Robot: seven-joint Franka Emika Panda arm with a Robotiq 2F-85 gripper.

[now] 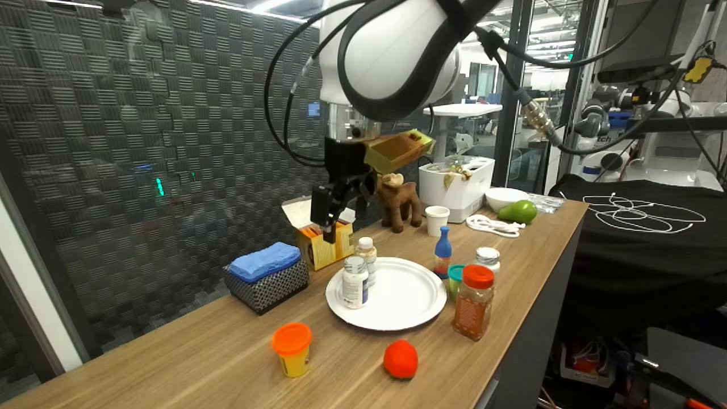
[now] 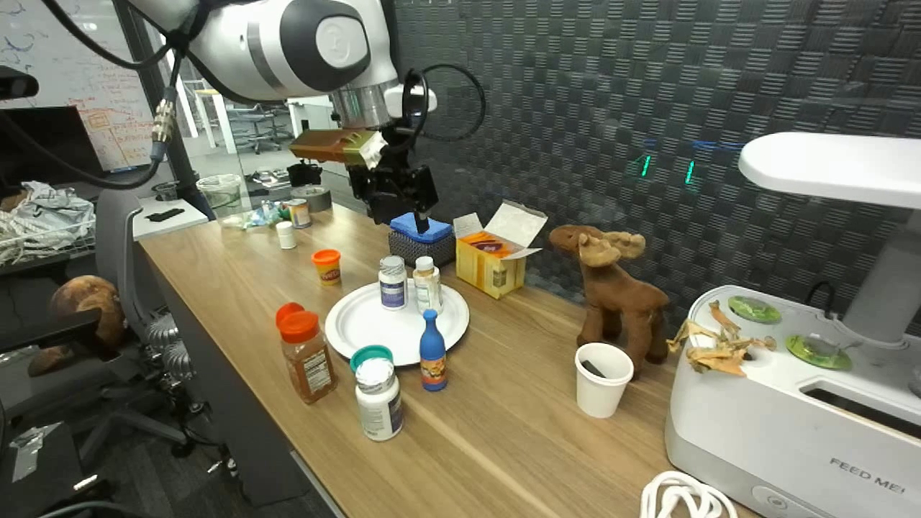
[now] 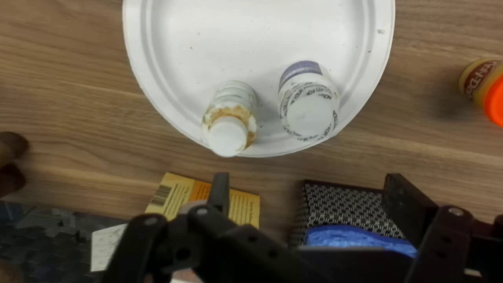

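Two white bottles stand upright on the white plate (image 1: 405, 300), close to its wall-side rim. One bottle (image 3: 309, 106) has a purple-and-white label and a broad white lid; the other bottle (image 3: 231, 118) is slimmer with a stained neck. Above and behind them hangs my gripper, its two fingers wide apart and nothing held between them. In the wrist view the bottles appear beyond the fingertips, clear of both. A yellow box (image 2: 490, 266) with its lid up and a patterned box (image 3: 346, 207) topped by a blue cloth (image 1: 264, 262) lie below the gripper.
Around the plate are a red-lidded spice jar (image 1: 475, 303), a blue bottle (image 2: 432, 352), another white bottle (image 2: 378, 401) and an orange-lidded tub (image 1: 293, 349). A red ball-like thing (image 1: 400, 359) sits near the front. A toy moose (image 2: 617, 293) and paper cup (image 2: 601, 380) stand farther along.
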